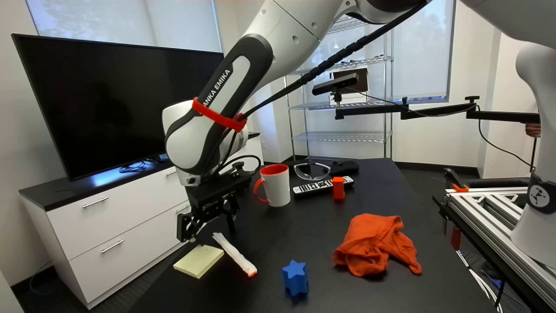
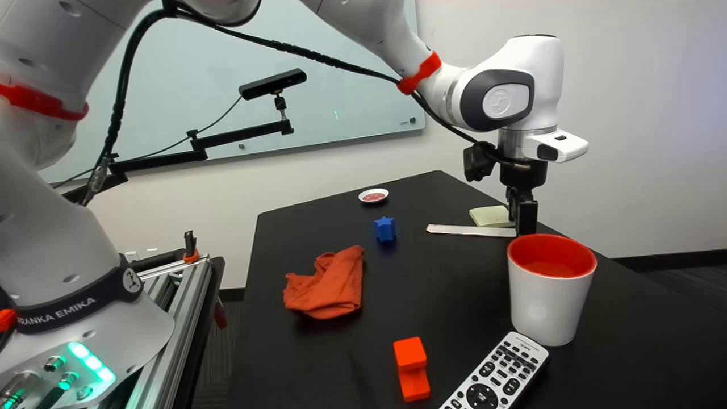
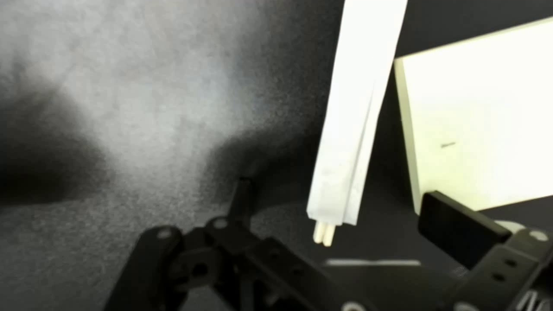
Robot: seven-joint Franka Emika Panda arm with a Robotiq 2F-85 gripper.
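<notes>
My gripper (image 1: 212, 235) is open, low over the table's far-left side, with nothing gripped. In the wrist view, a white paper packet of chopsticks (image 3: 350, 119), with two wooden ends poking out, lies on the table, its near end in line with the gap between my fingers. A pale yellow sticky-note pad (image 3: 482, 119) rests flat to its right. The right finger (image 3: 461, 228) overlaps the pad's near corner in this view; I cannot tell for sure whether they touch. The left finger (image 3: 243, 199) is over bare table.
A white mug (image 2: 550, 300) with a red inside stands near the gripper. Elsewhere lie a remote (image 2: 501, 375), an orange block (image 2: 412, 368), an orange cloth (image 2: 327, 283), a blue star block (image 2: 384, 230) and a small dish (image 2: 373, 196). The table's middle is clear.
</notes>
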